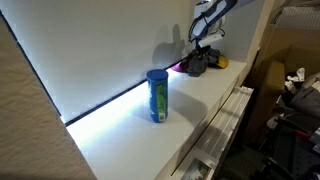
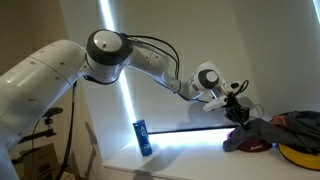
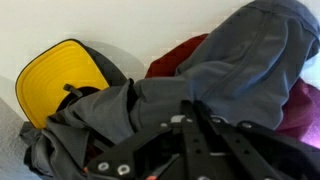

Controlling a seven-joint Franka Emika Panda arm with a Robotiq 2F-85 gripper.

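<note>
A dark grey cloth (image 3: 240, 65) lies crumpled over a dark red item (image 3: 175, 57) and a yellow item (image 3: 65, 82) with a black rim. In exterior view 2 the grey cloth (image 2: 275, 130) is heaped at the right end of the white counter. My gripper points down at the cloth, its fingertips close together against or just above the fabric. Whether any fold lies between them is hidden. Seen from the side, the gripper (image 2: 240, 112) is at the cloth's upper left part.
A blue canister (image 1: 158, 95) stands upright on the white counter (image 1: 115, 135), well away from the heap. The counter between them is clear. A wall (image 1: 95, 45) runs along the back. A magenta edge (image 3: 306, 100) shows beside the cloth.
</note>
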